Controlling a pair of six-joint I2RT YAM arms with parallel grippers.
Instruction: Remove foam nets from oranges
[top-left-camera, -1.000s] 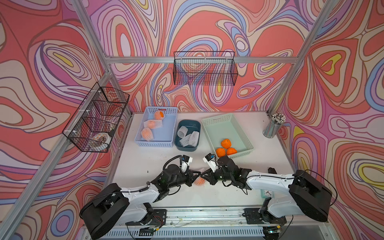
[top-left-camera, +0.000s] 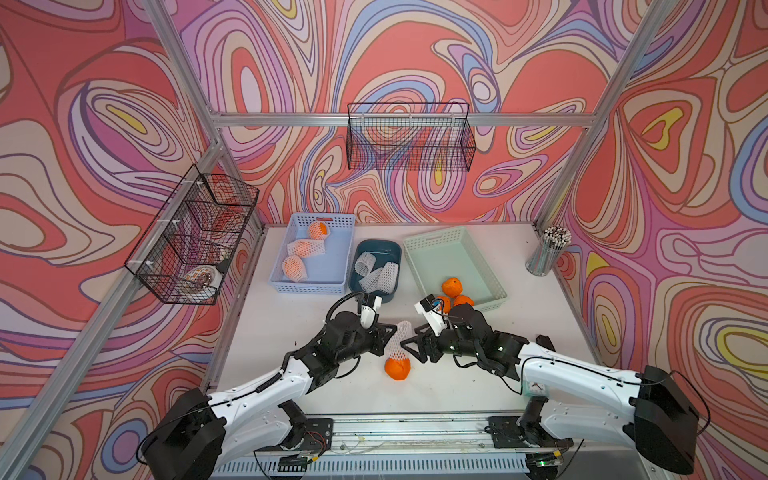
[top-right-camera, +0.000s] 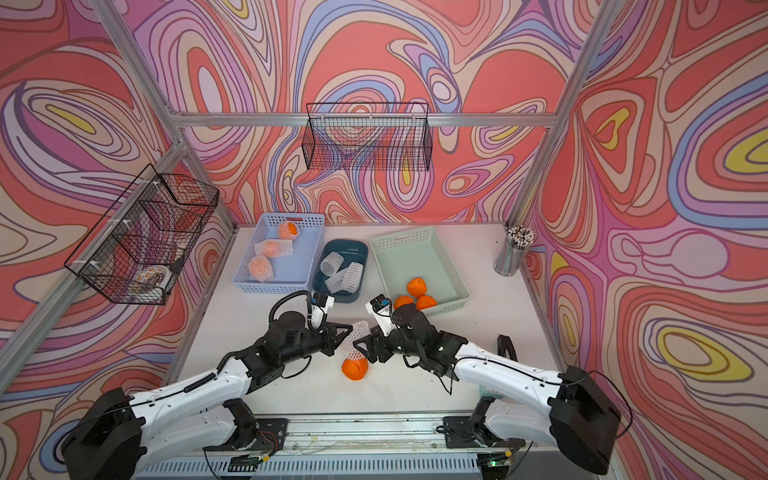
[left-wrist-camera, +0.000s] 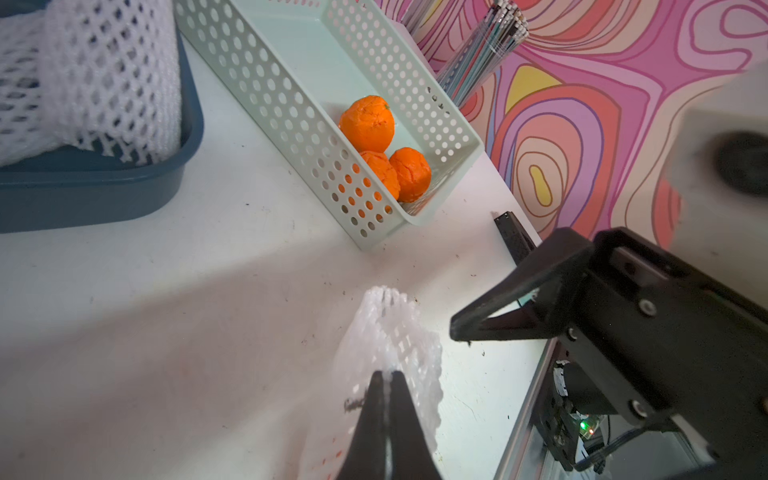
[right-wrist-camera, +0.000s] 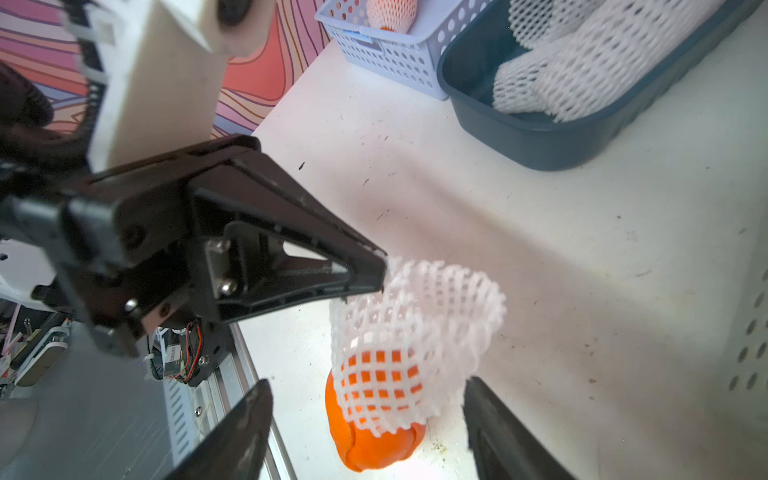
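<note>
A bare-bottomed orange (top-left-camera: 397, 368) rests near the table's front middle. Its white foam net (right-wrist-camera: 416, 320) stands above it, the lower mesh overlapping the fruit in the right wrist view. My left gripper is shut on the net's upper edge, its thin mesh (left-wrist-camera: 396, 340) spreading around the fingertips. To the right, my right gripper (top-left-camera: 422, 346) is open, with its fingers (right-wrist-camera: 496, 416) apart and nothing gripped between them. The lower end of the net hides the upper part of the orange.
The blue basket (top-left-camera: 312, 287) holds netted oranges. Empty nets lie in the dark teal bin (top-left-camera: 376, 243). Bare oranges (top-left-camera: 452, 286) sit in the pale green basket (top-left-camera: 495, 289). A jar of sticks (top-left-camera: 547, 254) stands back right.
The net has risen with my left gripper, uncovering the orange below. My right gripper has opened and shifted slightly right and up.
</note>
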